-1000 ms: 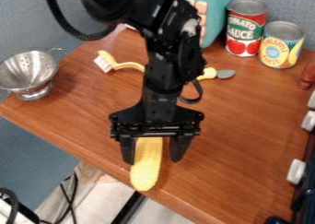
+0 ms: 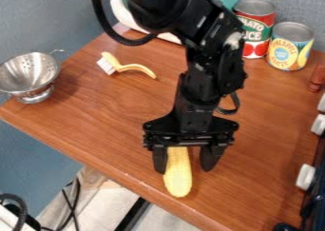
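My black gripper (image 2: 187, 156) is low at the front of the wooden table, its two fingers on either side of a long yellow object (image 2: 177, 181), which looks like a toy corn cob. The object lies lengthwise toward the front edge. Whether the fingers grip it or only straddle it is hard to tell.
A steel colander (image 2: 28, 81) sits at the left edge. A yellow-handled utensil (image 2: 132, 67) lies behind it to the right. A tomato sauce can (image 2: 254, 34) and another can (image 2: 290, 52) stand at the back right. The table's middle left is clear.
The arm and gripper have shifted to the right, and the yellow object now lies further right as well, still between the fingers.
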